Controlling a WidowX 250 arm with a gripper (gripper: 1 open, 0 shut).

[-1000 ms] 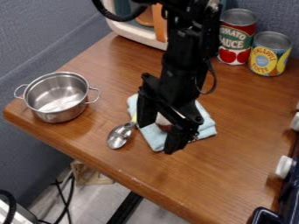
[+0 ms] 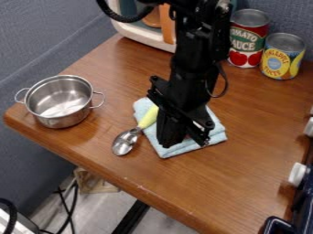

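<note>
My black gripper hangs over a folded light blue cloth near the middle of the wooden table. A spoon with a pale yellow handle lies at the cloth's left edge, its metal bowl on the wood and its handle running up beside the gripper. The arm hides part of the cloth.
A steel pot stands at the left. A tomato can and a yellow can stand at the back right, a white appliance at the back. Black equipment lines the right edge.
My gripper has shifted slightly to the right, its fingers closing together over the cloth. The spoon and cloth look unmoved.
</note>
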